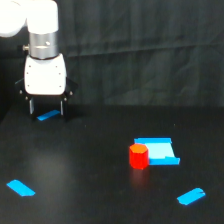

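My gripper (47,105) is low at the far left of the camera view, pointing down. Its two dark fingers stand wide apart, one on either side of a small blue piece (48,115) on the black table. Nothing shows held between them. Whether the fingers touch the table or the piece, I cannot tell. A red block (138,156) sits right of centre, at the front left of a blue-edged square with a light blue middle (160,151).
One flat blue piece (20,188) lies at the front left and another (191,197) at the front right. A dark curtain (140,50) closes off the back. Much of the black table's middle is bare.
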